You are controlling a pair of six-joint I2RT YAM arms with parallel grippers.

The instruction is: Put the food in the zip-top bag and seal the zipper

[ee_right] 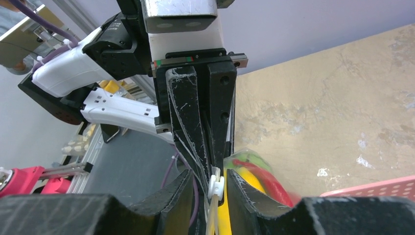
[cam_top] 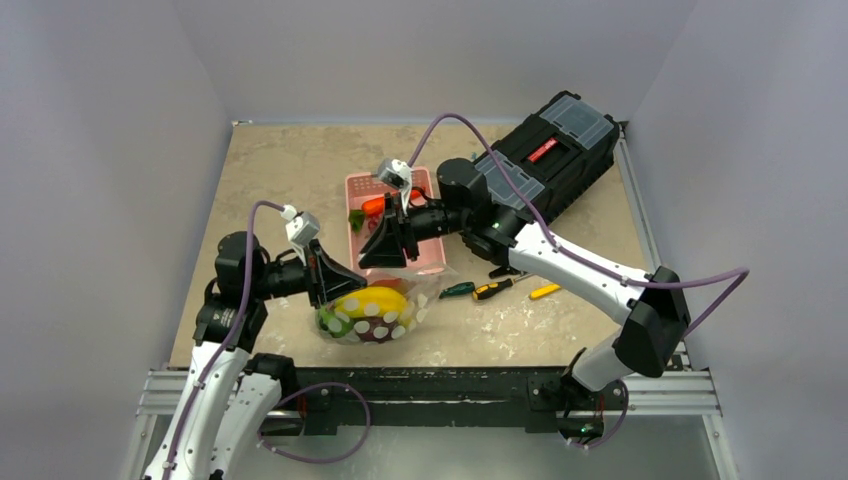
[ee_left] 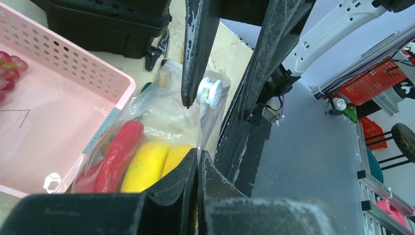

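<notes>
A clear zip top bag (cam_top: 390,328) with white dots lies near the table's front, holding a yellow banana (cam_top: 370,300), a long red piece of food (ee_left: 117,156) and something green (cam_top: 335,324). My left gripper is shut with the bag's top edge running between its fingertips. Just along that edge sits the white zipper slider (ee_left: 209,92). The fingers (ee_left: 195,58) of my right gripper stand apart on either side of the slider, part open. In the right wrist view the slider shows in the gap; firm contact cannot be made out.
Behind the bag is a pink basket (cam_top: 352,190) with a carrot (cam_top: 373,206) and grapes (ee_left: 10,72). To the right lie screwdrivers (cam_top: 488,290) and a yellow tool (cam_top: 545,291). A black toolbox (cam_top: 535,170) fills the back right. Bare table shows at the left.
</notes>
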